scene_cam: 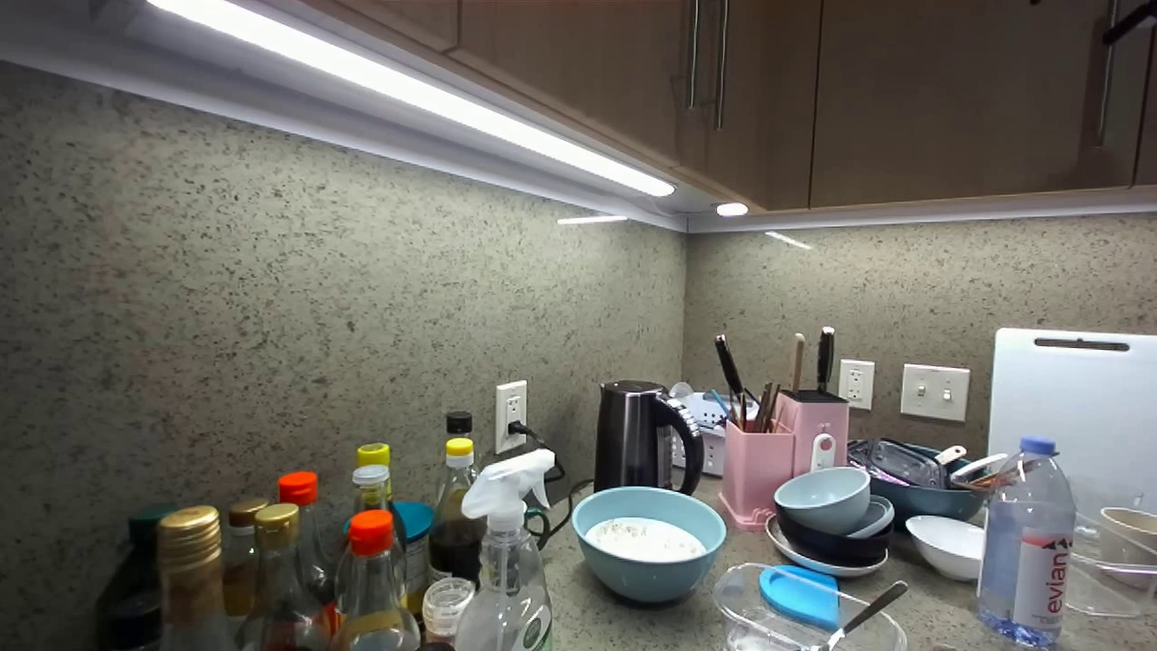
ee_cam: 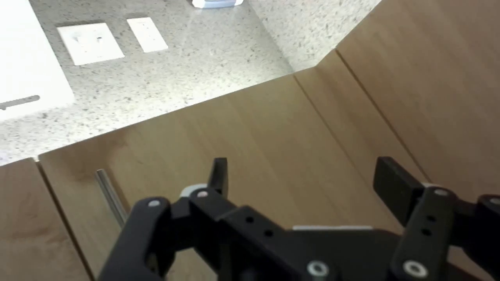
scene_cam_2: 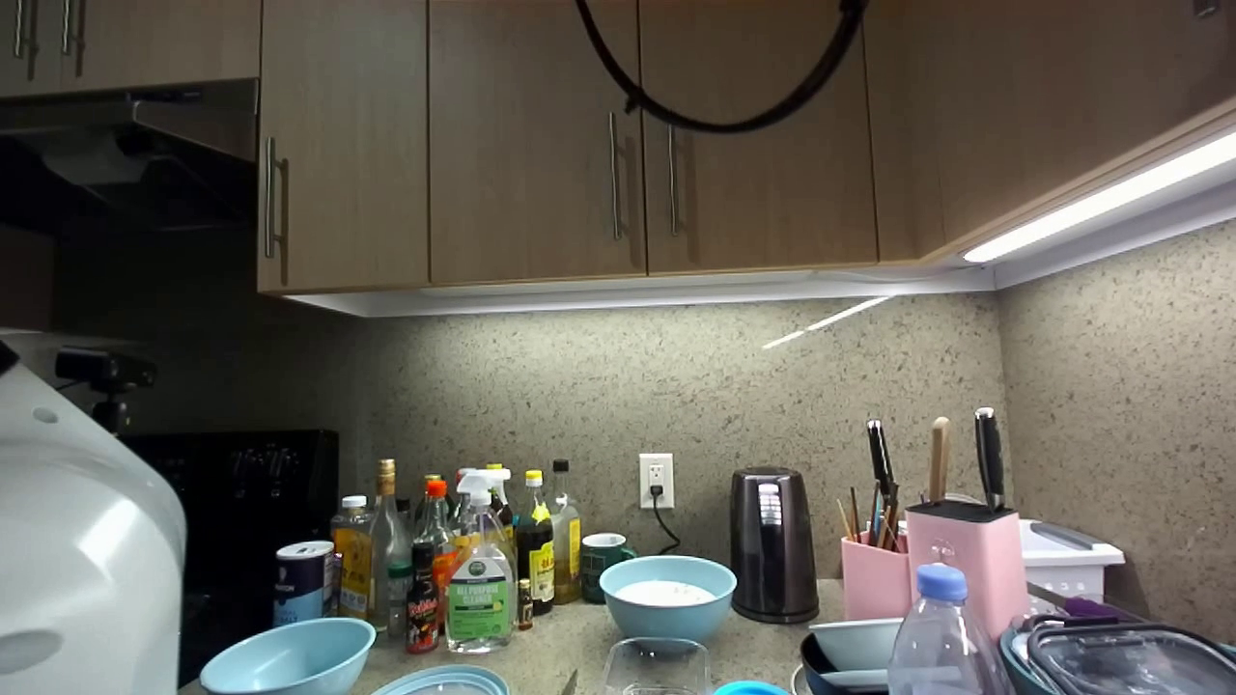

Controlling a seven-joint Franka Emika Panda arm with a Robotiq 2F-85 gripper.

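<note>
My gripper stands open in the wrist view, its two dark fingers wide apart and nothing between them. Beyond it are wooden cabinet doors (ee_cam: 243,140) with a metal handle (ee_cam: 111,196) at the lower left. On the counter, a light-blue bowl with white contents (scene_cam: 647,542) sits in front of a dark kettle (scene_cam: 632,439). An empty-looking blue bowl (scene_cam_2: 290,656) is at the left in exterior view 2, near the white arm body (scene_cam_2: 81,544). Neither exterior view shows the gripper clearly; only a dark piece (scene_cam: 1130,22) enters exterior view 1 at top right.
Bottles and a spray cleaner (scene_cam_2: 480,597) crowd the back counter. A clear container (scene_cam: 748,624) with a spoon, an evian bottle (scene_cam: 1041,575), stacked bowls (scene_cam: 824,501) and a pink knife block (scene_cam_2: 968,562) fill the right. A black cable (scene_cam_2: 742,122) hangs before the cabinets.
</note>
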